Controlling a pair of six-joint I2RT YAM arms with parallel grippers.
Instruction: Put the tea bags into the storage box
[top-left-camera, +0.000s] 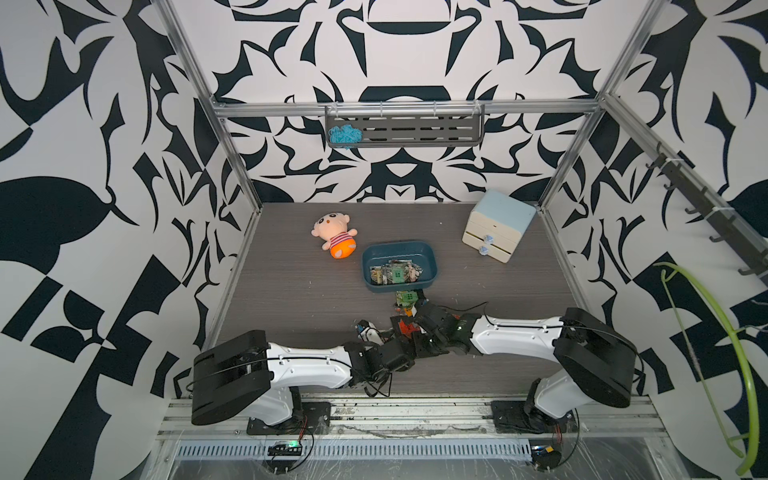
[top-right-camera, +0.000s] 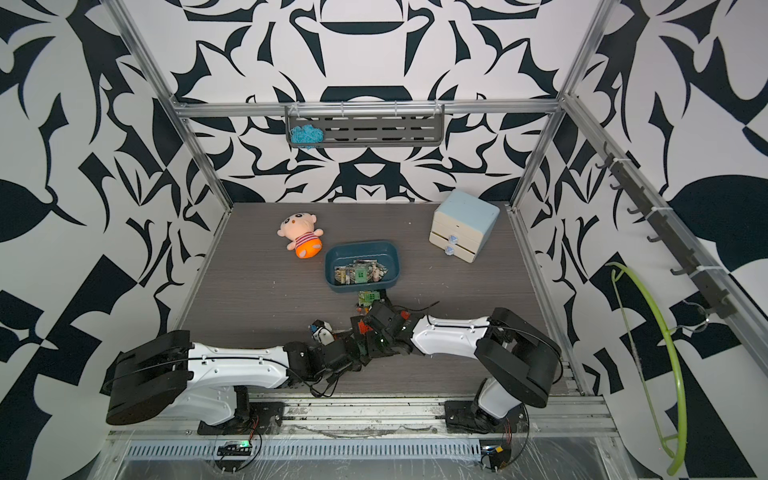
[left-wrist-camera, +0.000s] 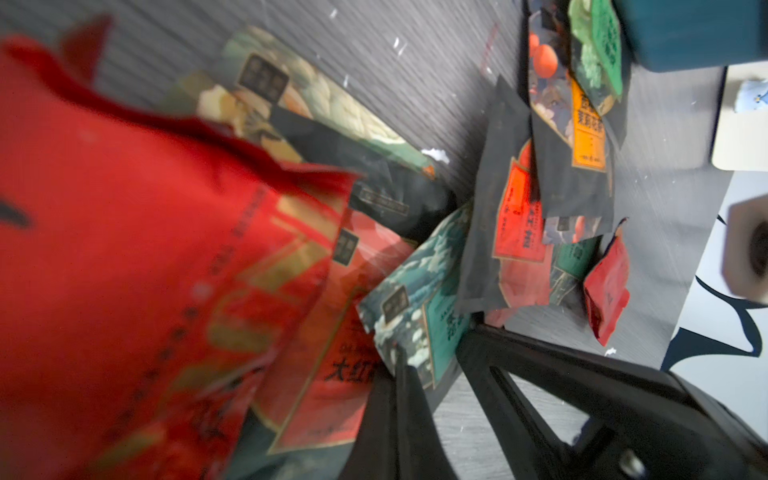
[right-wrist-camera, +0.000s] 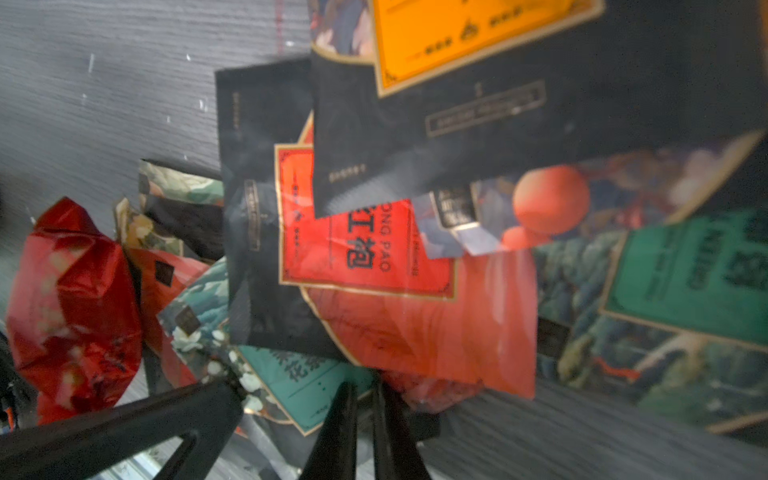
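Observation:
Tea bags lie piled on the table below the blue storage box (top-left-camera: 428, 256), which holds several packets. In the left wrist view my left gripper is low among red tea bags (left-wrist-camera: 160, 280) and a green one (left-wrist-camera: 432, 288); whether anything thin is between its fingers is unclear. My right gripper is over black packets with orange and red labels (right-wrist-camera: 480, 104), its dark fingers close together at the lower edge of the pile; what lies between them cannot be told.
A plush doll (top-left-camera: 336, 236) lies left of the box, and a small drawer cabinet (top-left-camera: 497, 228) stands at the back right. A rack (top-left-camera: 404, 132) hangs on the back wall. The table's sides are clear.

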